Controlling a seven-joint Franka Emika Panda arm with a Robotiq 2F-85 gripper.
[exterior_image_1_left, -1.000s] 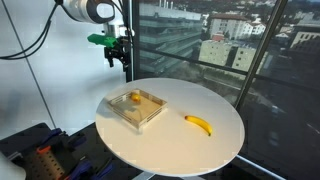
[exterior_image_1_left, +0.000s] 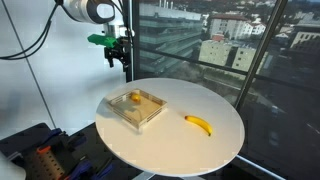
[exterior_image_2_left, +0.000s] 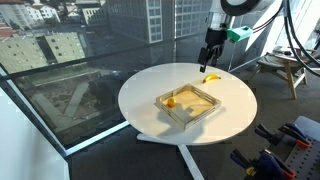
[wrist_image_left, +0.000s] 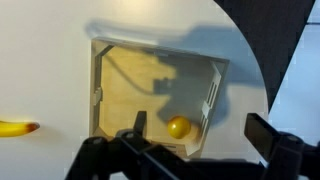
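Observation:
My gripper hangs high above the table, its two dark fingers spread wide apart with nothing between them. Below it in the wrist view lies a shallow wooden tray (wrist_image_left: 97, 75). One round orange fruit (wrist_image_left: 178, 127) rests inside the tray, toward its side near the table edge. The yellow banana (wrist_image_left: 17, 129) is outside the tray, cut by the left border of the wrist view. In exterior view 1 the banana (exterior_image_1_left: 198, 124) lies alone on the right half of the table.
The round white table (exterior_image_1_left: 170, 155) has bare surface around the tray and banana. Large windows (exterior_image_1_left: 200, 50) stand behind it. In exterior view 2 a wooden bench (exterior_image_2_left: 290, 65) is at the far right, away from the table.

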